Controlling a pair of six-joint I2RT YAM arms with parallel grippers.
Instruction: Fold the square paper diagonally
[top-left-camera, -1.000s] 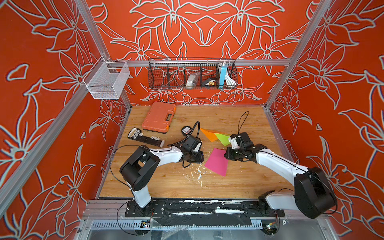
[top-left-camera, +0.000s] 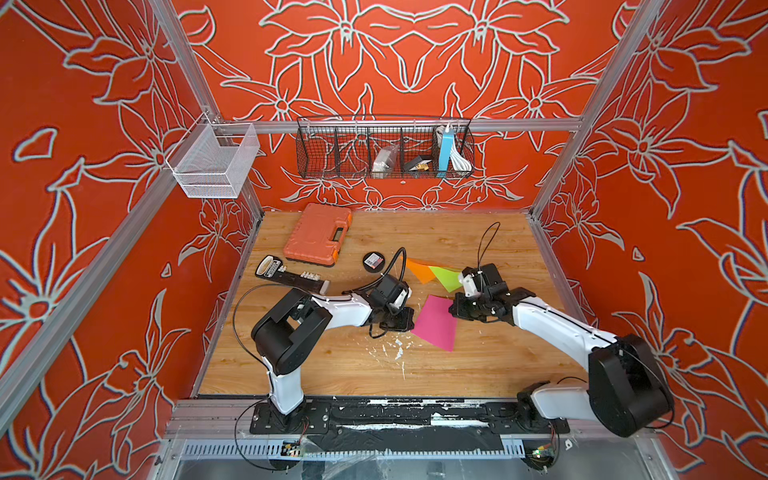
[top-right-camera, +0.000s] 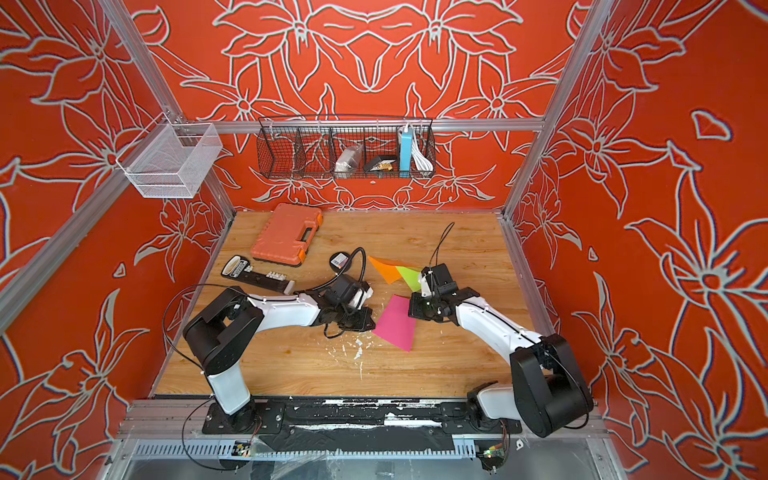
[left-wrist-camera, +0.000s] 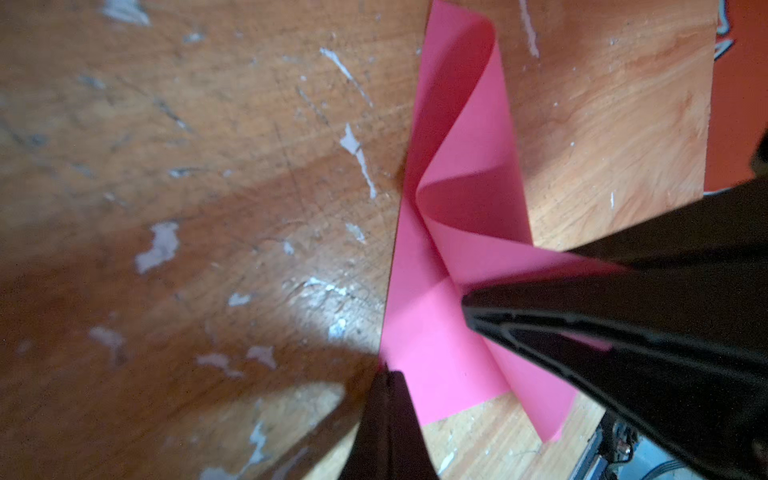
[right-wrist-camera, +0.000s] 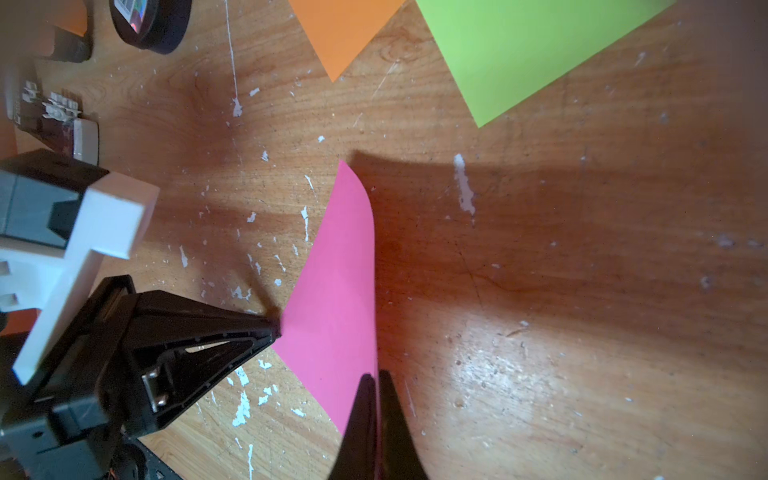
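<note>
The pink square paper (top-left-camera: 434, 326) lies on the table between the two arms. In the left wrist view the pink paper (left-wrist-camera: 472, 208) bends up in curved waves, its near part flat on the wood. My left gripper is shut, its tips at the paper's left edge; whether any paper is between them cannot be made out. My right gripper is shut on the paper's opposite side, the raised pink edge running down between its fingers. In the right wrist view the pink paper (right-wrist-camera: 336, 272) curls upward along that side.
Orange paper (top-left-camera: 417, 270) and green paper (top-left-camera: 448, 277) lie just behind. Further left are a round black tin (top-left-camera: 373, 261), a dark tool (top-left-camera: 292, 276) and an orange case (top-left-camera: 318, 233). Bare table lies in front of the paper.
My left gripper has shifted slightly right and toward the front, at the paper's left corner. The paper's front corner has edged right. My right gripper looks almost still.
</note>
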